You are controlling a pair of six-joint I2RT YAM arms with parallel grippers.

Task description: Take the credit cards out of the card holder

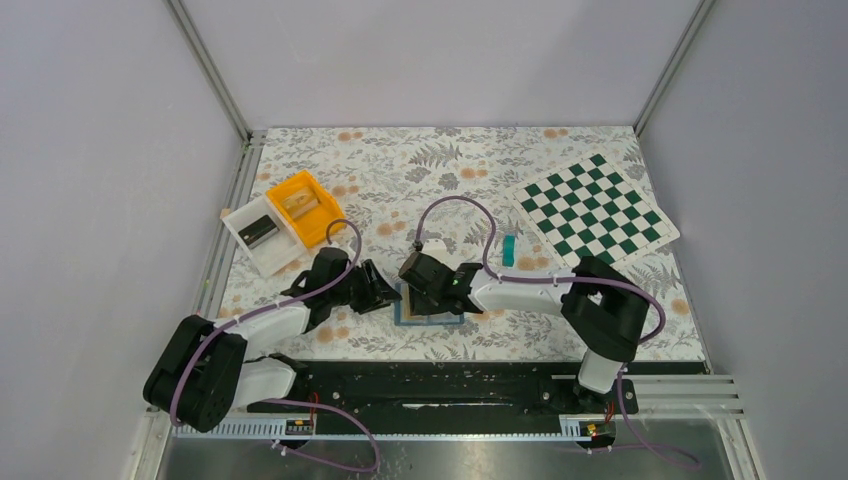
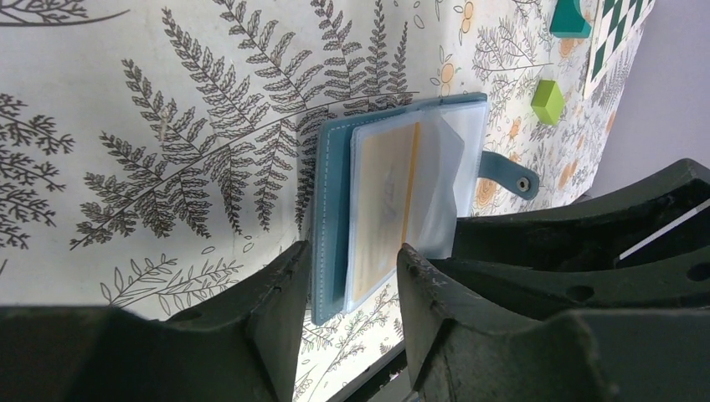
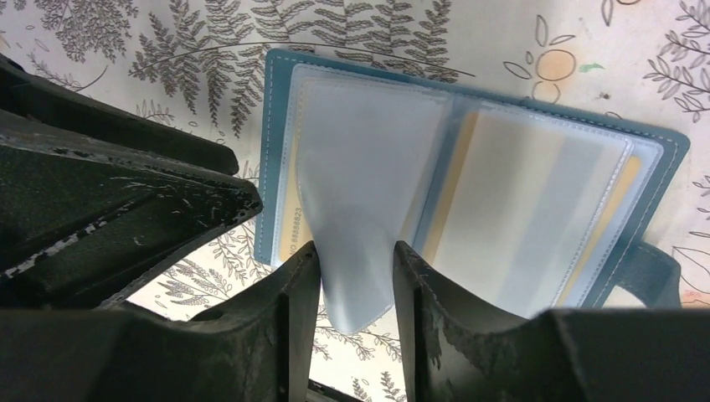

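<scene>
The blue-edged card holder lies spread open on the table, with clear sleeves. Beneath them, a beige card shows in the left pocket, and another pale card sits in the right pocket. A loose clear flap rises between the parted fingers of my right gripper; whether they touch it is unclear. My left gripper stands part open at the holder's left edge, its fingertips apart. From above, the right gripper covers much of the holder.
At the left stand a white box and an orange box. A checkered board lies at the right, a teal block nearer the middle. A lime cube sits beyond the holder. The table's back is free.
</scene>
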